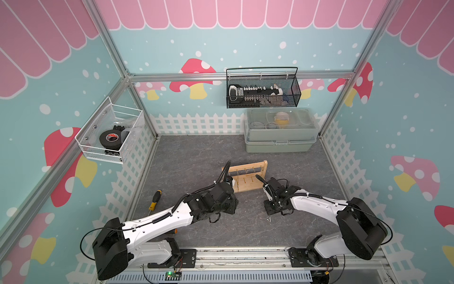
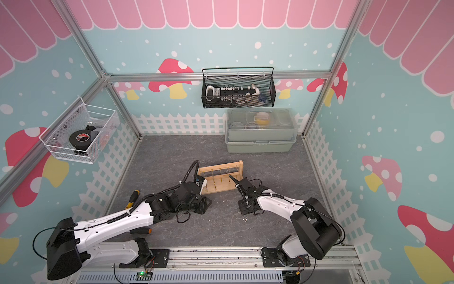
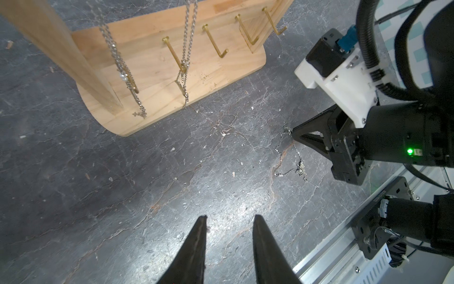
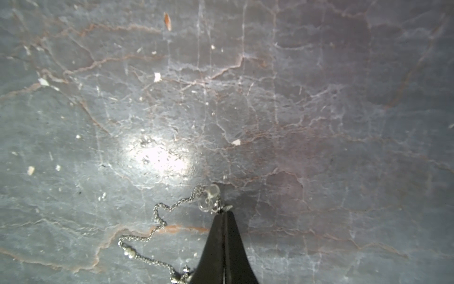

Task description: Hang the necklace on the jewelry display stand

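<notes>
A thin silver necklace (image 3: 278,173) lies in a loose loop on the dark table, close to my right gripper. In the right wrist view the right fingertips are shut together right at the end of the chain (image 4: 159,222); whether a link is pinched between them cannot be made out. My left gripper stands part open over bare table, nothing between its fingers, to the left of the necklace. The wooden display stand (image 3: 108,113) is behind both grippers. Two silver chains hang on it, and several of its brass hooks (image 3: 215,41) on the right are bare.
A yellow-handled screwdriver (image 1: 155,199) lies at the left of the table. A lidded green box (image 1: 281,145) stands at the back right beneath a black wire basket (image 1: 263,90). Open table lies between the stand and the front rail (image 1: 241,255).
</notes>
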